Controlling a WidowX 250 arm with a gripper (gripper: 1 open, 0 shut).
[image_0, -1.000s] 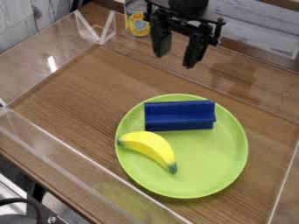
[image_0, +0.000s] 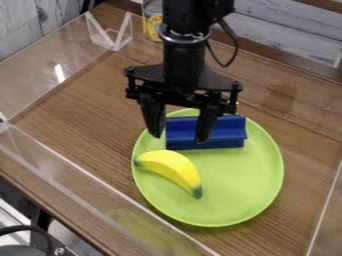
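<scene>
My gripper (image_0: 181, 123) hangs low over a green plate (image_0: 241, 195), its black fingers apart, in front of and over a blue block (image_0: 218, 138) lying on the plate's back half. The gripper partly hides the block. A yellow banana (image_0: 170, 168) lies at the plate's front left, just in front of the fingers. Whether anything touches the fingers, I cannot tell.
The wooden table (image_0: 74, 115) is clear to the left and at the back right. A can stands at the back, partly hidden by the arm. A white rail runs along the back, and clear edging runs along the left.
My gripper has come forward and down from the back of the table to over the plate. The banana and block appear unmoved.
</scene>
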